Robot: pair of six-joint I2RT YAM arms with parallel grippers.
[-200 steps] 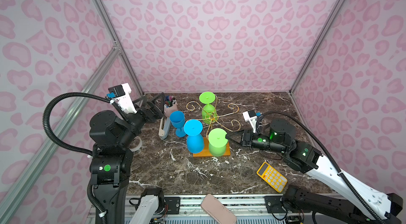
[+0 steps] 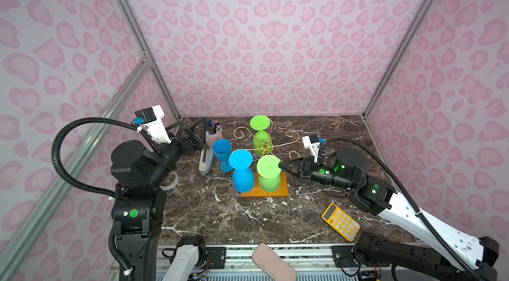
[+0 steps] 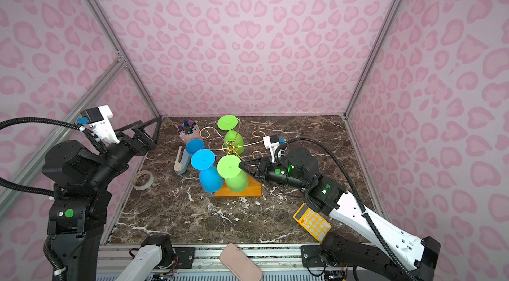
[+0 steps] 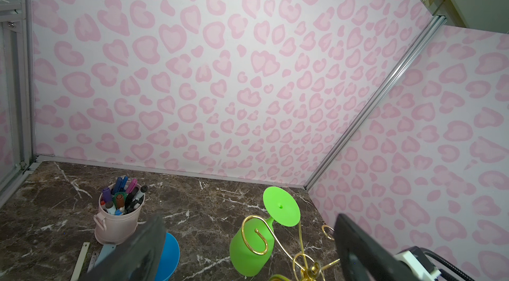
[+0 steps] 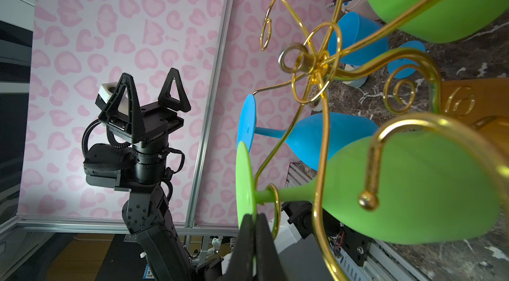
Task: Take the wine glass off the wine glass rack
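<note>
The gold rack [image 5: 303, 62] on a wooden board [image 2: 250, 192] holds inverted glasses: a green glass [image 2: 269, 181] in front, a blue one [image 2: 242, 180] beside it and another green one [image 2: 262, 137] at the back. My right gripper [image 2: 281, 165] is shut at the front green glass's base; in the right wrist view its fingertips meet the edge of that disc [image 5: 245, 180], apparently pinching it. My left gripper [image 2: 196, 128] stands open and empty, raised at the left, above the table.
A blue glass [image 2: 222, 148] stands upright left of the rack, near a pen cup [image 2: 213, 135], a stapler-like grey object [image 2: 205, 160] and tape [image 3: 150, 180]. A yellow calculator [image 2: 341, 221] lies front right. The front middle of the table is clear.
My right gripper has moved slightly left and up, and the front green glass has risen and shifted left with it. The left arm looks unchanged.
</note>
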